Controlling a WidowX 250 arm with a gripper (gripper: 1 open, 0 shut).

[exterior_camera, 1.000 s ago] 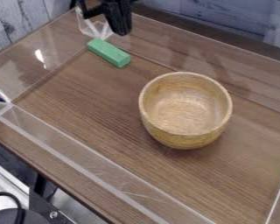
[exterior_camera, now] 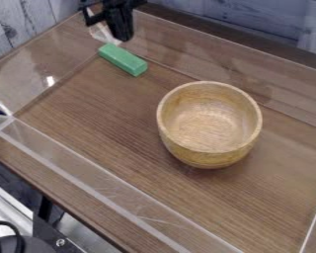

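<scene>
My gripper [exterior_camera: 118,22] hangs at the top edge, left of centre, over the back of the wooden table; it is dark and small, and I cannot tell how its fingers stand. Just below it a green block [exterior_camera: 121,58] lies on the table, with a pale, glossy patch beside its upper end. A round wooden bowl [exterior_camera: 207,148] stands right of centre.
The wooden table [exterior_camera: 95,148] is largely bare around the block and bowl. Pale wall panels [exterior_camera: 273,22] border the back. Dark parts and cables sit at the lower left corner.
My gripper has shifted a little to the left over the last second. The green block and the bowl have not moved.
</scene>
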